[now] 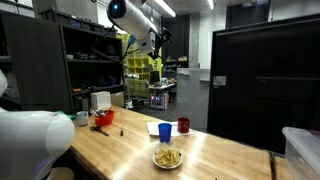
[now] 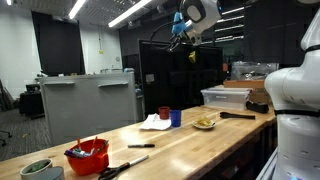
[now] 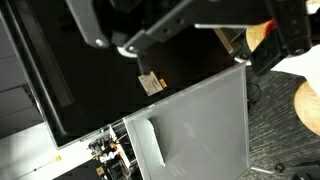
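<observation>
High above the table, my gripper (image 1: 158, 42) points toward the right in exterior view 1, far from everything on the tabletop. Its fingers look spread, with nothing visible between them; in the wrist view the dark fingers (image 3: 130, 46) stand apart at the top. On the table are a blue cup (image 1: 165, 131), a red mug (image 1: 183, 125) and a plate of yellowish food (image 1: 160, 163). Exterior view 2 also shows the blue cup (image 2: 175, 118), the red mug (image 2: 164, 112) and the plate (image 2: 203, 127).
A white cloth (image 1: 153, 128) lies by the cups. A red basket (image 2: 88, 160) with items, black-handled scissors (image 2: 118, 170) and a bowl (image 2: 36, 168) occupy one end. A clear bin (image 2: 226, 97) stands at the other. Free tabletop (image 1: 215, 155) lies right of the plate.
</observation>
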